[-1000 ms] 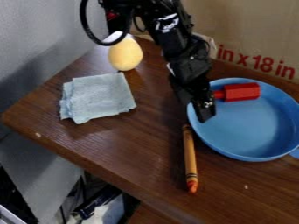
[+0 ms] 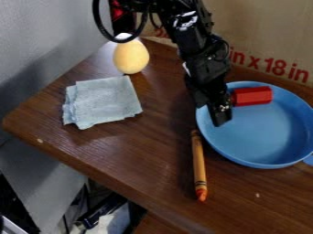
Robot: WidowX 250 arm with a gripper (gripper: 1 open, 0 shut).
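My black gripper (image 2: 218, 105) reaches down from the top over the left rim of a blue pan (image 2: 265, 139), right beside the thick handle of a red tool that lies in the pan toward its back. Whether the fingers are open or shut, or touch the handle, is hard to tell from this view. An orange crayon (image 2: 199, 169) lies on the wooden table just left of the pan. A folded grey cloth (image 2: 101, 101) is at the left, with a pale yellow egg-shaped object (image 2: 131, 57) behind it.
A cardboard box (image 2: 263, 41) stands along the back of the table (image 2: 116, 164). The table's left edge drops off beside a grey wall. Bare wood lies between the cloth and the crayon.
The gripper has shifted slightly to the right over the pan's rim. The objects on the table look unchanged.
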